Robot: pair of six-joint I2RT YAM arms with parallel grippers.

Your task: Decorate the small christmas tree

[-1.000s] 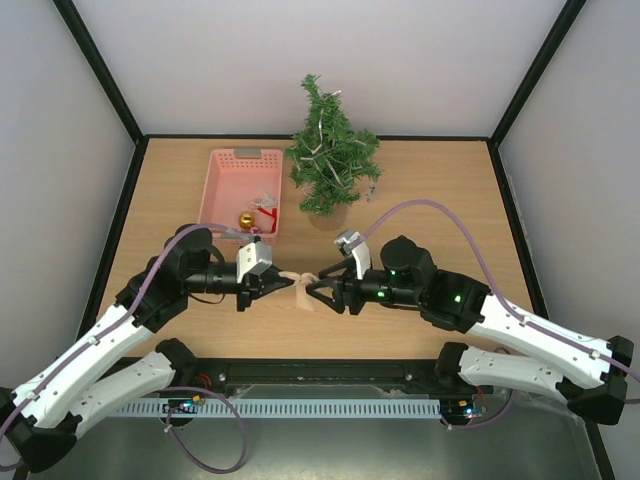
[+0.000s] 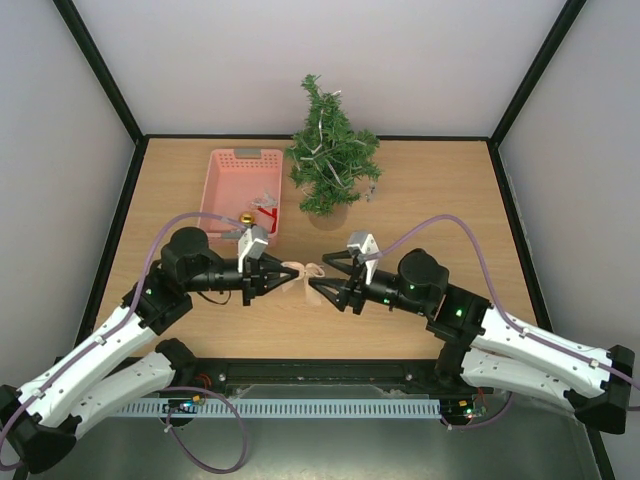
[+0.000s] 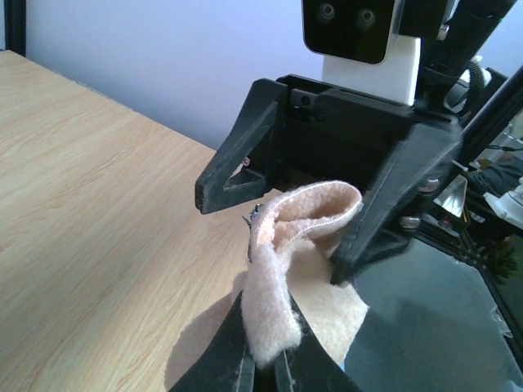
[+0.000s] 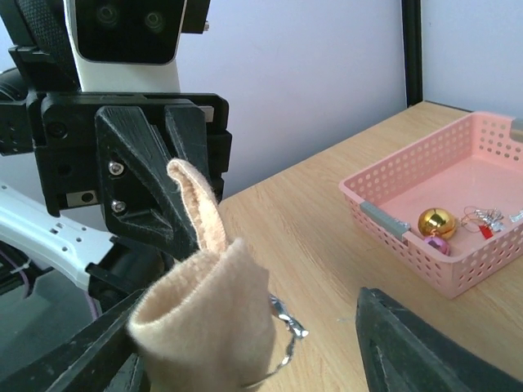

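The small green tree point(image 2: 332, 150) stands upright in its pot near the back of the table. In the middle, my left gripper point(image 2: 292, 272) is shut on a strip of soft beige cloth point(image 3: 274, 278). The cloth folds over and hangs down from its fingertips. Facing it from the right, my right gripper point(image 2: 319, 273) is part open, its fingers point(image 3: 237, 167) apart close to the cloth. In the right wrist view the cloth point(image 4: 208, 327) lies near one finger, and a silvery strand point(image 4: 286, 318) shows beside it. Contact with that finger is unclear.
A pink basket point(image 4: 402, 256) at the back left holds a gold ball point(image 4: 437, 222), a purple ball point(image 4: 437, 243) and small red and silver pieces. Bare table point(image 2: 430, 190) lies right of the tree. The two grippers nearly meet at the front middle.
Over the last second both wrists have shifted slightly and the cloth has changed shape between them. My right gripper's fingers stand wider apart now. The tree and basket have not moved.
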